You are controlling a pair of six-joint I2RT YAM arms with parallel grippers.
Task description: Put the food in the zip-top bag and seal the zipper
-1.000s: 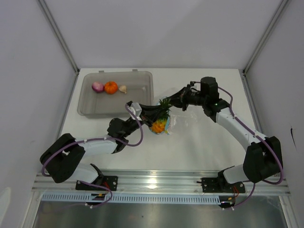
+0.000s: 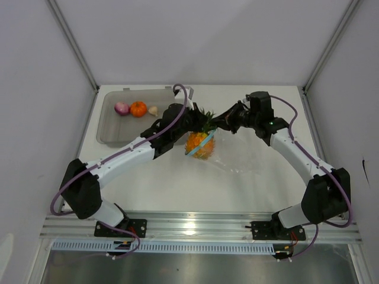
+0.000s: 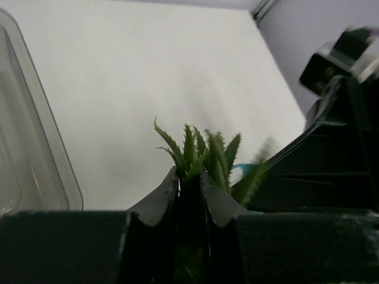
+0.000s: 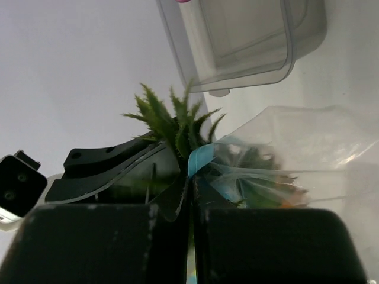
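A pineapple with an orange body (image 2: 200,147) and spiky green leaves (image 3: 189,154) (image 4: 163,121) is partly inside the clear zip bag (image 2: 234,157) (image 4: 302,142), which has a blue zipper strip (image 4: 200,160). My left gripper is shut on the pineapple's leaves. My right gripper is shut at the bag's blue zipper edge, beside the leaves; the strip shows at its fingertips. Both grippers meet over the top of the bag in the top view.
A clear plastic bin (image 2: 109,133) at the back left holds a purple onion (image 2: 122,108), an orange tomato or pumpkin (image 2: 138,109) and a small pale bulb (image 2: 153,110). The table's front and right are clear.
The left arm has risen and moved toward the back, its wrist now higher over the bag. The bag now spreads further to the right and front. The right arm moved slightly.
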